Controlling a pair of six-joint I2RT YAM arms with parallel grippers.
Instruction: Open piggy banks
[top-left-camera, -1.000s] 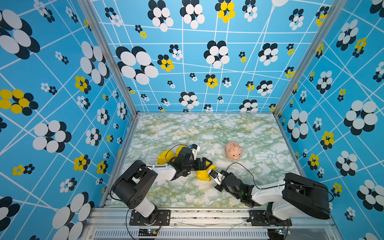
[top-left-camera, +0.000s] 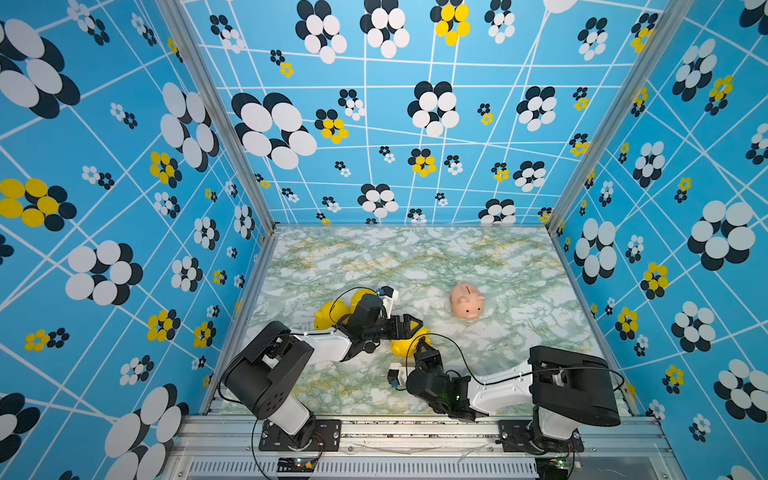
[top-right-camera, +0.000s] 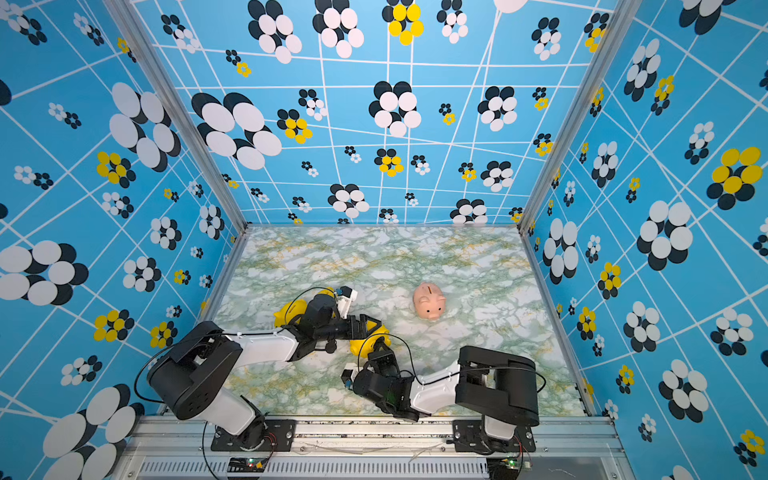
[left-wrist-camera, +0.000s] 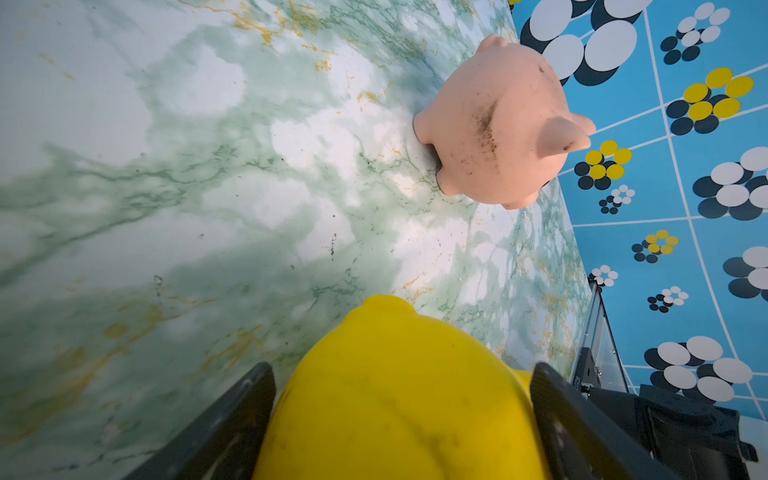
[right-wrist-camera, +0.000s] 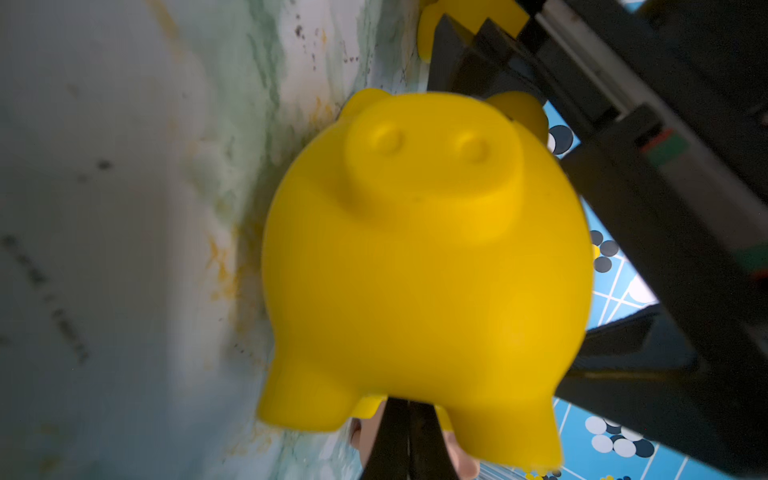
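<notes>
A yellow pig bank (top-left-camera: 409, 347) is near the middle of the table, partly covered by both arms. My left gripper is open, with its dark fingers on either side of the yellow body. In the right wrist view the same yellow pig (right-wrist-camera: 428, 296) shows its snout and legs. Low in that view, my right gripper is shut with nothing between its fingers, its tips reaching between the legs. Whether they touch the underside cannot be made out. A pink pig bank (top-left-camera: 467, 301) with a slot on its back stands apart, farther back and right.
More yellow pig shapes (top-left-camera: 329, 315) lie behind the left forearm, partly hidden. Both arms come close together around the middle pig. The back of the marbled table (top-left-camera: 384, 252) is otherwise clear, as is its right side.
My right gripper has swung round from the right of the yellow pig to its near side, its wrist turning and moving left. The left arm looks still, and the pink pig has not moved.
</notes>
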